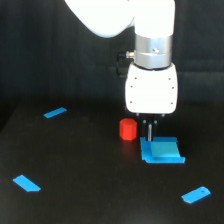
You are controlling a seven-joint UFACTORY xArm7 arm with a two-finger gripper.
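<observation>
A red block rests on the dark table, just left of a blue tray. My gripper points down from the white arm, to the right of the block and over the tray's back left part. A dark gap separates the block from my fingers. They are small and dark here, so whether they are open or shut cannot be made out. No object shows clearly between them.
Blue tape strips mark the table at the back left, front left and front right. The left and front middle of the table are clear. A dark curtain hangs behind.
</observation>
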